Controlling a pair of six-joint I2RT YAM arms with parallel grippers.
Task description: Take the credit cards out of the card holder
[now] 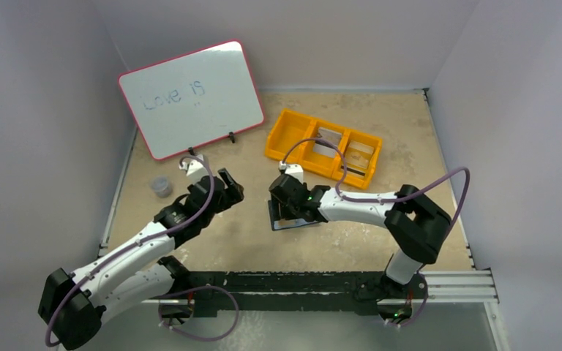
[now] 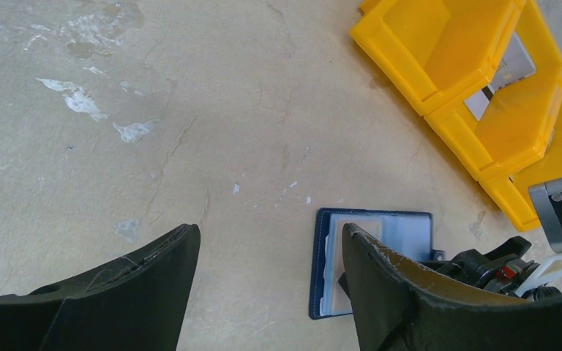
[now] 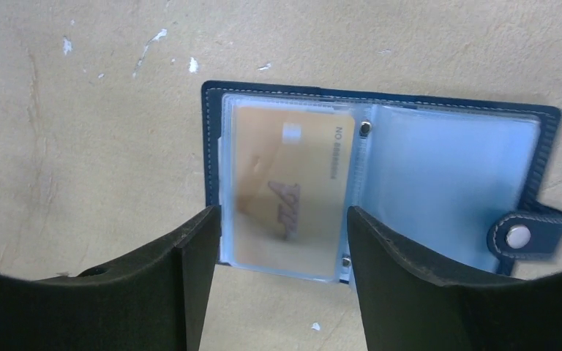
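Observation:
The open blue card holder [image 3: 446, 175] lies on the table, mostly under the right arm in the top view. Its left sleeve shows a beige card [image 3: 285, 183] behind clear plastic; the right sleeve looks pale and empty. My right gripper is open just above the holder, fingertips over the card side, nothing between them. My left gripper stands open over bare table, left of the holder, with nothing held.
A yellow three-compartment tray [image 1: 285, 131] with flat items inside lies behind the right arm. A whiteboard [image 1: 190, 102] leans at the back left, and a small clear cup [image 1: 160, 186] stands at left. The middle-front table is largely clear.

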